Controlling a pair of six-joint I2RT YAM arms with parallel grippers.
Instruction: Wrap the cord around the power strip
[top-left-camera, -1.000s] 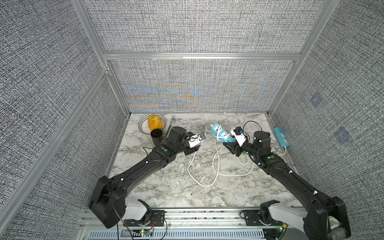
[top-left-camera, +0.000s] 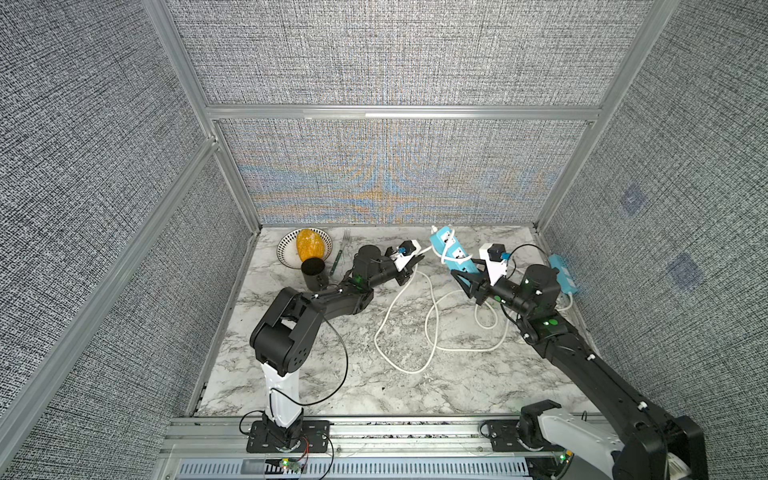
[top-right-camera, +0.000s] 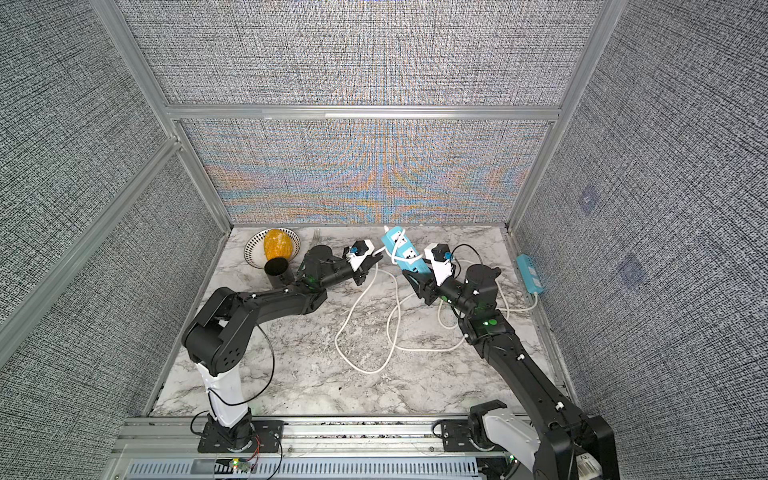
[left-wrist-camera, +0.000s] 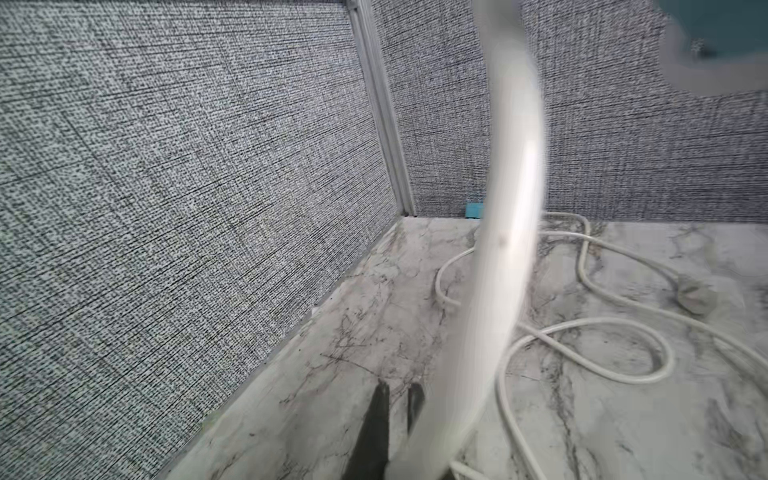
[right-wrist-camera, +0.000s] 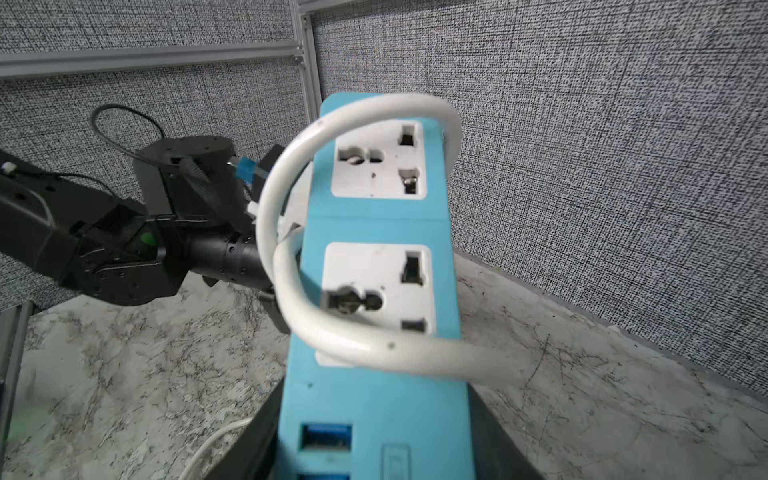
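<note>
The blue power strip (top-left-camera: 454, 249) is held tilted above the table, its far end raised; my right gripper (top-left-camera: 467, 281) is shut on its near end. In the right wrist view, white cord (right-wrist-camera: 368, 340) loops loosely across the strip's socket face and round its side. From the strip, the cord stretches left to my left gripper (top-left-camera: 417, 262), which is shut on it beside the strip's far end. Close up in the left wrist view, the cord (left-wrist-camera: 504, 232) runs down to the fingers (left-wrist-camera: 373, 436). Farther along, loose cord (top-right-camera: 349, 361) lies in loops on the table.
A second blue power strip (top-left-camera: 562, 275) lies by the right wall. At the back left are a bowl (top-left-camera: 282, 254) holding an orange item (top-left-camera: 310, 244), a dark cup (top-left-camera: 314, 274) and a fork (top-left-camera: 345, 242). The front middle of the table is clear.
The left gripper has moved up and to the right, toward the strip's far end, its arm now bent differently. The right gripper has lifted the strip slightly, up and right in view, tilting it more.
</note>
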